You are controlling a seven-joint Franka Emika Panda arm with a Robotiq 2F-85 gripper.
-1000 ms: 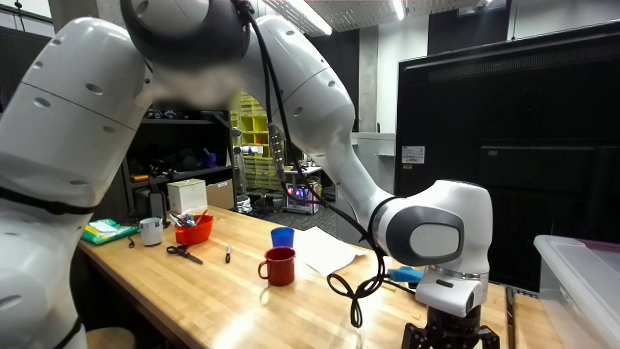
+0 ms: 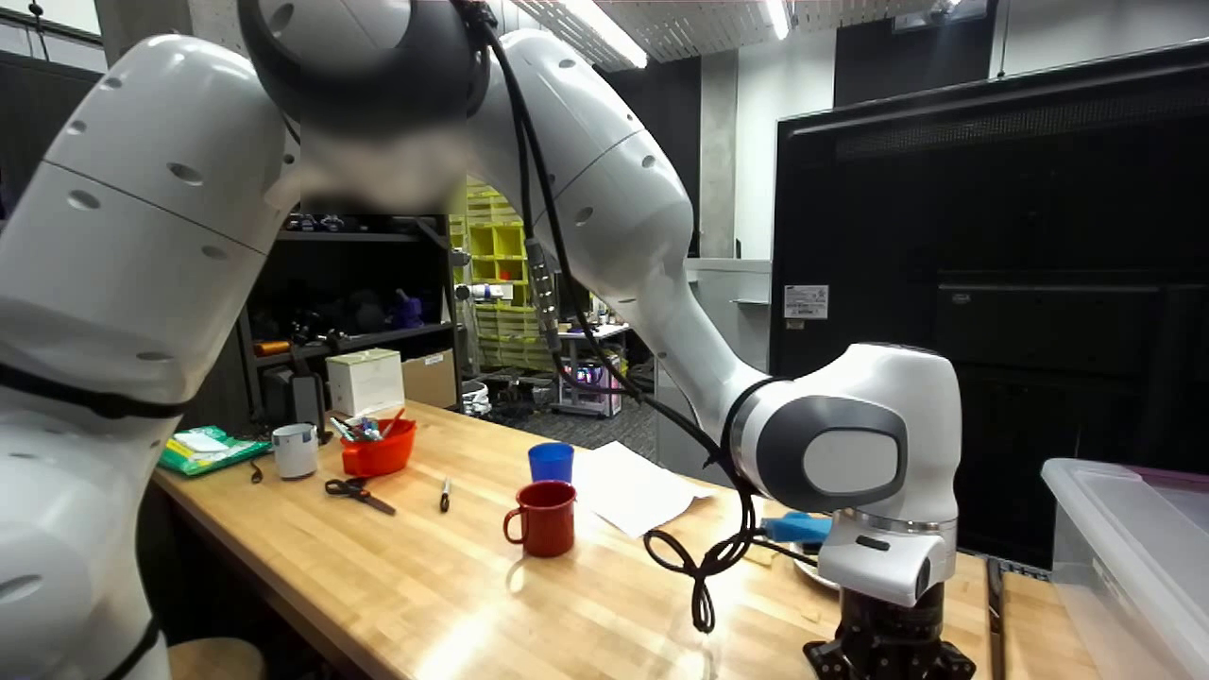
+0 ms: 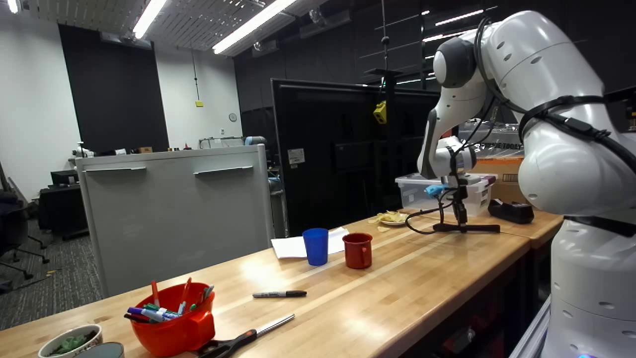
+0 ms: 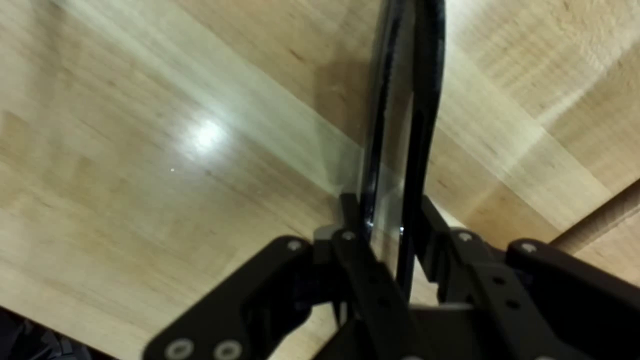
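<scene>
In the wrist view my gripper is shut on a long black tong-like thing. It has two dark, narrow arms with a gap between them and runs away from my fingers toward the top of the view. From the second exterior view, the black thing appears as a low dark bar at the tabletop, with my gripper over it. Whether it touches the wood is unclear. The first exterior view cuts off my fingertips at its lower edge.
A clear plastic bin and a plate of chips are near the gripper. A red mug, blue cup, marker, scissors and red pen holder occupy the other end. The table's middle front is clear.
My hand has risen slightly and shifted a little to the right in the first exterior view; its finger linkages stand a bit closer together. The mug, cup and other table items are unmoved.
</scene>
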